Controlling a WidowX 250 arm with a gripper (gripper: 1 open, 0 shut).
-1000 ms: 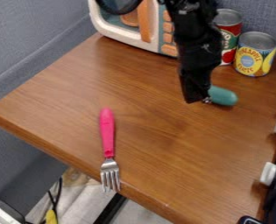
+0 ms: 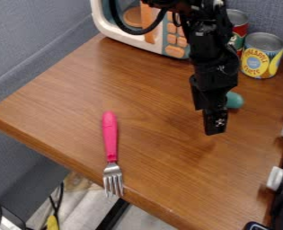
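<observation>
The black gripper (image 2: 215, 121) hangs over the right part of the wooden table, pointing down; whether its fingers are apart is unclear. A teal cylindrical object (image 2: 234, 100) lies just behind it, partly hidden by the gripper. A pink-handled fork (image 2: 110, 139) lies at the front left of the table, tines toward the front edge.
A toy microwave (image 2: 131, 22) stands at the back, with cans (image 2: 262, 56) at the back right, one red (image 2: 237, 27). A dark appliance with white knobs (image 2: 280, 207) borders the right edge. The middle and left are otherwise clear.
The gripper has moved toward the front and slightly right, now standing in front of the teal object and covering its left part.
</observation>
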